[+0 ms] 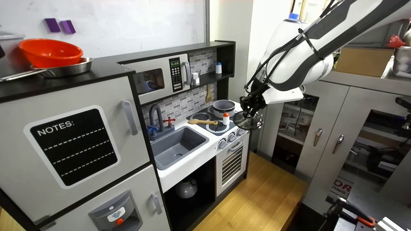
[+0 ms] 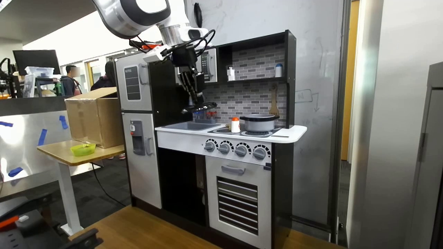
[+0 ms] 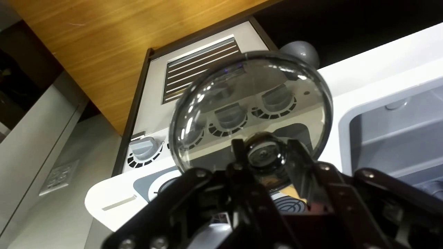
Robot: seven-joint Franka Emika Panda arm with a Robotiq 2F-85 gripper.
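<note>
A round clear lid with a dark rim [image 3: 249, 97] hangs from my gripper, which is shut on the knob at the lid's centre. In exterior view 1 the lid [image 1: 247, 121] is in the air in front of the stove, to the right of the shaker. Exterior view 2 shows my gripper [image 2: 195, 97] pointing down, with the lid [image 2: 199, 108] below it and above counter height. A grey pot [image 1: 223, 108] with no lid on it sits at the back of the stovetop.
On the stovetop are an orange-topped shaker [image 1: 226, 118] and a wooden spoon [image 1: 203, 122]. The grey sink [image 1: 179, 145] beside them is empty. A shelf [image 2: 257, 79] and a microwave [image 1: 163, 77] overhang the counter's back.
</note>
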